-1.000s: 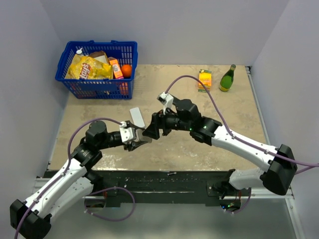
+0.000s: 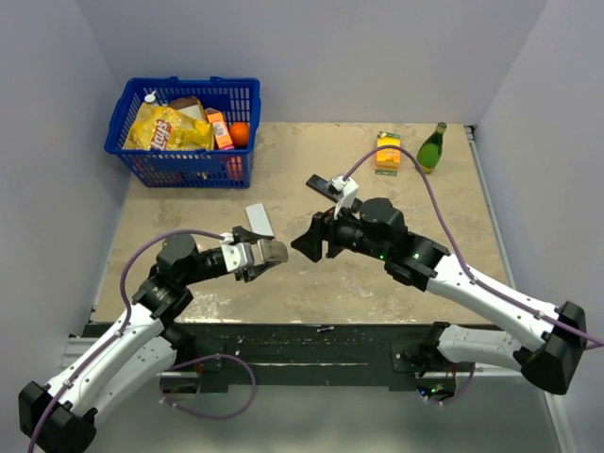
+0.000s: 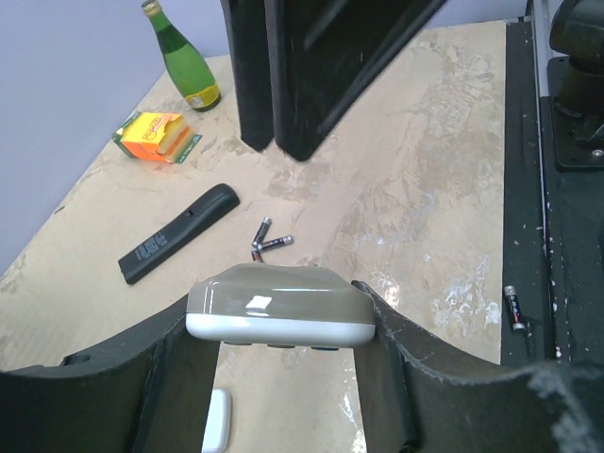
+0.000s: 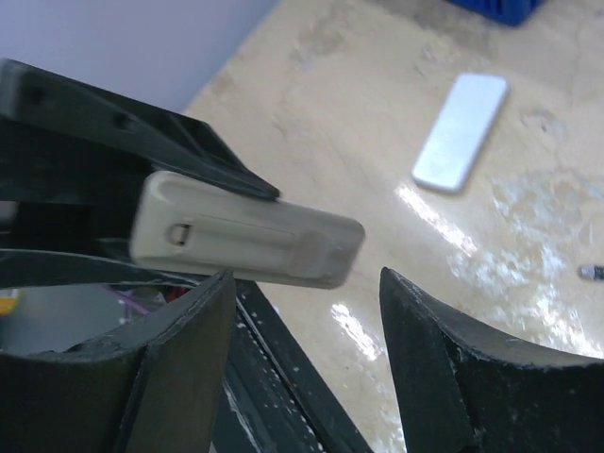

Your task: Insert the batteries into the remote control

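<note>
My left gripper [image 2: 255, 253] is shut on a grey-and-white plastic piece [image 3: 279, 311], likely the remote's body, held above the table centre. My right gripper [image 2: 319, 243] stands just right of it, apart, fingers spread with nothing visible between them; its fingers loom at the top of the left wrist view. A black remote [image 3: 179, 234] lies on the table [image 3: 415, 189], with several batteries [image 3: 275, 242] beside it. Another battery [image 3: 514, 308] lies by the front edge. A white flat piece [image 2: 260, 220] lies behind my left gripper.
A full blue basket [image 2: 132, 151] stands at the back left. A yellow-orange package [image 2: 388, 153] and a green bottle [image 2: 430, 148] are at the back right. The table's front strip is mostly clear.
My right gripper has drawn back from the held piece, slightly to the right. My left gripper has stayed nearly still with the piece in it.
</note>
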